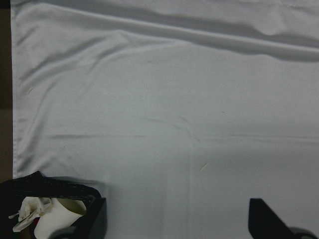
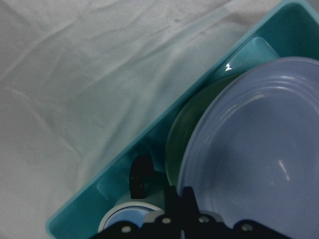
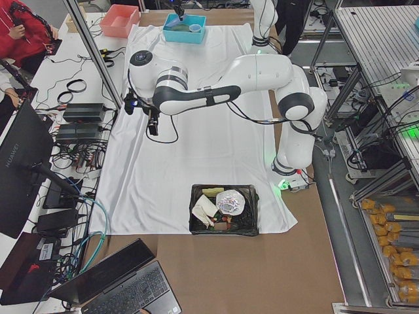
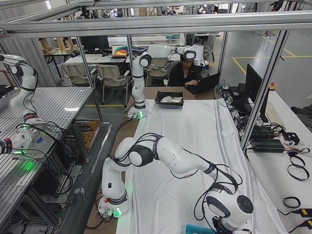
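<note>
A teal bin (image 3: 185, 37) at the far end of the cloth holds a blue plate (image 2: 254, 149), a green dish (image 2: 182, 129) beneath it and a cup (image 2: 124, 215) with a dark handle. My right gripper is at the plate's rim, its fingertips close together, apparently gripping the rim. My left gripper is open above the white cloth. A black bin (image 1: 65, 184) at its lower left in the left wrist view holds crumpled paper and a white cup.
White cloth (image 3: 196, 157) covers the table, mostly clear between the bins. A pink bin (image 3: 119, 19) stands beside the teal one. Laptops, monitors and cables line the table's side.
</note>
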